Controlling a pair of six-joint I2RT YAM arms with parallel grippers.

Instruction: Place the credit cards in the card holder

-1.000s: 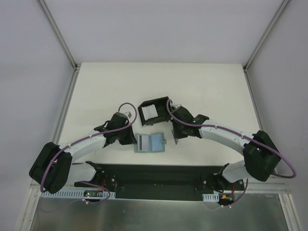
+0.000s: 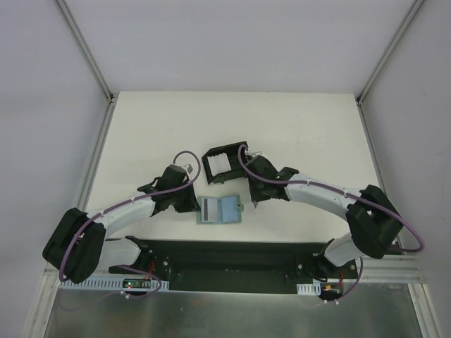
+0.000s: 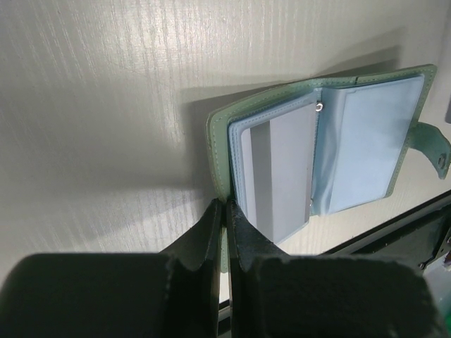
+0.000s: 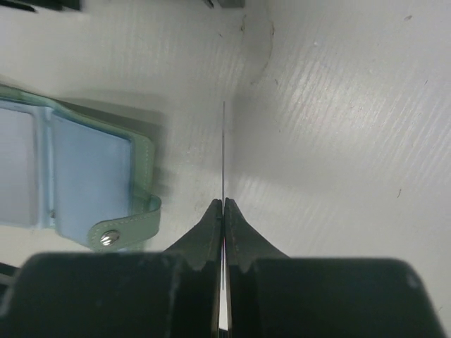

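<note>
The open card holder (image 2: 219,210) lies on the table with its green cover, blue pockets and a strap with a snap on the right. In the left wrist view its left pocket shows a pale panel with a grey stripe. My left gripper is shut on the green left edge of the card holder (image 3: 220,151). To the right of the strap, my right gripper is shut on a thin credit card (image 4: 223,151), seen edge-on as a fine line. That card stands above the table, apart from the holder.
Behind the holder sits a black box (image 2: 239,153) with white cards (image 2: 219,163) in it, close to the right arm. The table's front edge (image 2: 232,240) runs just in front of the holder. Bare table (image 2: 310,127) stretches out at the back right.
The right gripper has shifted a little to the left, toward the card holder, carrying the card. Neither the left arm nor the holder has visibly moved.
</note>
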